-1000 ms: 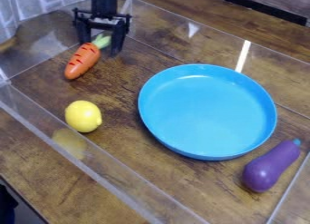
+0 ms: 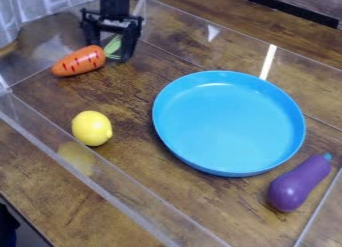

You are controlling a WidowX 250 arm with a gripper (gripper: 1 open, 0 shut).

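My black gripper (image 2: 111, 22) is at the top left, open, over the green top of an orange carrot (image 2: 78, 62). The carrot lies tilted on the wooden table, pointing toward the lower left, its leafy end partly hidden under the fingers. Whether the fingers touch it is unclear.
A blue plate (image 2: 229, 123) fills the centre right. A yellow lemon (image 2: 92, 128) lies at the lower left, and a purple eggplant (image 2: 297, 184) at the lower right. Clear low walls edge the work area. Bare wood shows at the upper right and bottom middle.
The carrot has turned, its tip swinging up and to the left. My gripper has shifted slightly at the top, staying by the leafy end.
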